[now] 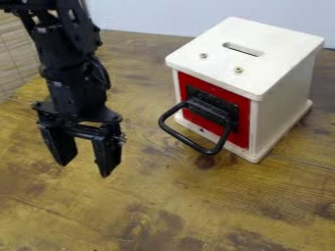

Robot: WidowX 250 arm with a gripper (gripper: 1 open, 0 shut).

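A white box (pixel 268 69) with a slot and two screws on top stands on the wooden table at the right. Its red front (pixel 191 83) carries a black looped handle (pixel 177 134) that sticks out toward the left. My black gripper (pixel 84 154) hangs above the table to the left of the handle, open, with nothing between its fingers and apart from the box.
The wooden table (pixel 144 211) is bare in front and around the gripper. A woven mat (pixel 19 69) is at the left edge, and a pale wall (pixel 151 15) stands behind.
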